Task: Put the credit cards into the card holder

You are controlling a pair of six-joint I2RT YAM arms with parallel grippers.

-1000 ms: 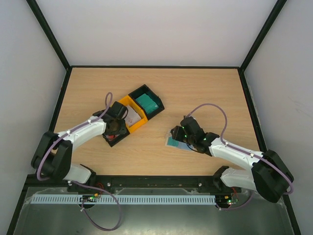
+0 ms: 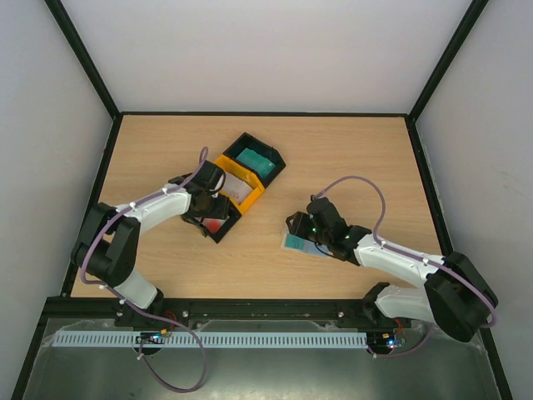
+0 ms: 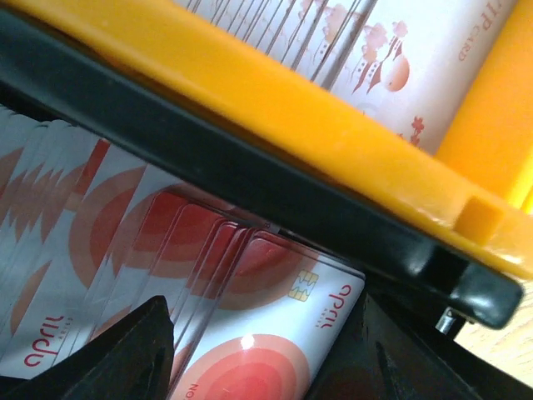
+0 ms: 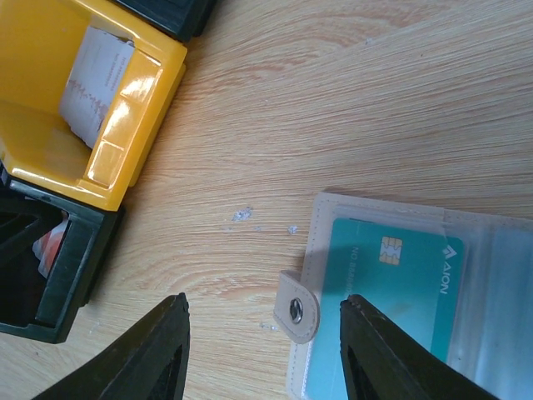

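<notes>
The clear card holder (image 4: 312, 250) lies on the table with a teal card (image 4: 416, 287) in its left part and a small snap tab (image 4: 297, 308) at its left edge. Above that edge my right gripper has its fingers apart, nothing held. My left gripper (image 2: 215, 218) reaches into the near black bin (image 2: 225, 232), which holds several red-and-white cards. In the left wrist view, its open fingers (image 3: 137, 358) stand either side of the frontmost red-and-white card (image 3: 275, 325); contact with it cannot be judged.
A yellow bin (image 2: 252, 198) with whitish cards adjoins the near bin. Beyond it is a far black bin (image 2: 276, 166) with teal cards (image 2: 256, 162). Bare tabletop (image 2: 350, 150) lies to the right and between the bins and holder.
My left arm has moved to the right, and the joined bins have shifted the same way, turning slightly. The right gripper has barely moved over the holder.
</notes>
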